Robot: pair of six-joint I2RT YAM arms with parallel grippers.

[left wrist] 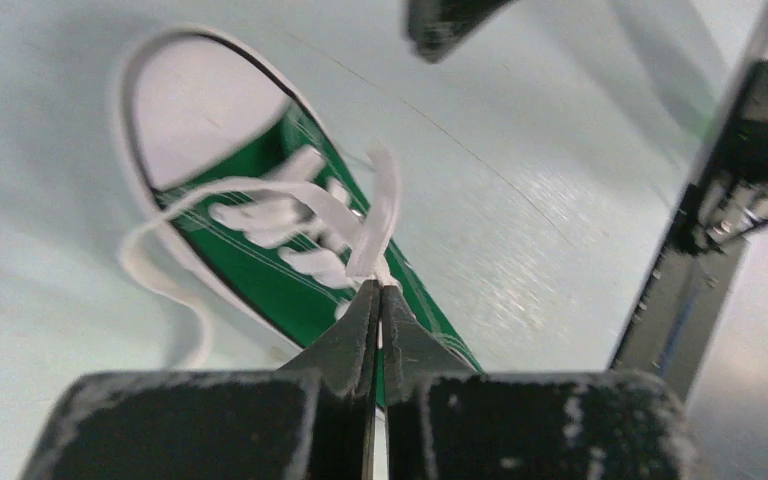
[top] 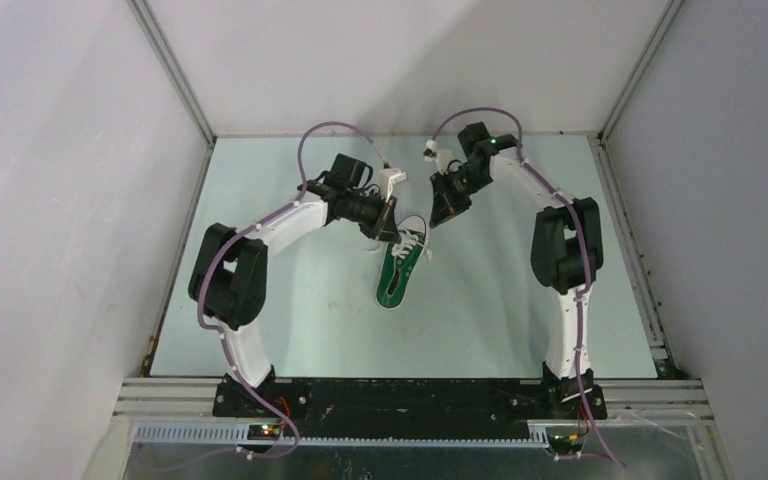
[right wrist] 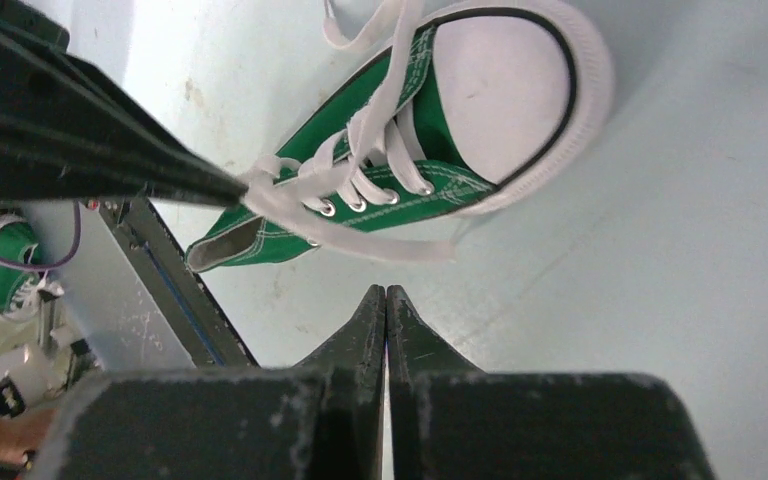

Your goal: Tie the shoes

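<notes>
The green shoe (top: pixel 400 268) with a white toe cap lies on the table, toe pointing away from the robot's base. Its white laces (left wrist: pixel 278 215) cross over the tongue. In the left wrist view my left gripper is shut on the white lace (left wrist: pixel 373 225) above the eyelets, and a free end stands up from its tips. The other lace end (left wrist: pixel 167 285) trails over the shoe's side. My right gripper is shut with nothing between its fingers, beside the shoe. The lace end (right wrist: pixel 385 246) hangs clear of it, just beyond its tips.
A second green shoe (right wrist: pixel 12 265) shows off the table at the far left of the right wrist view. The left gripper's fingers (right wrist: pixel 175 180) reach in over the laced shoe. The table (top: pixel 500 300) is clear around the shoe.
</notes>
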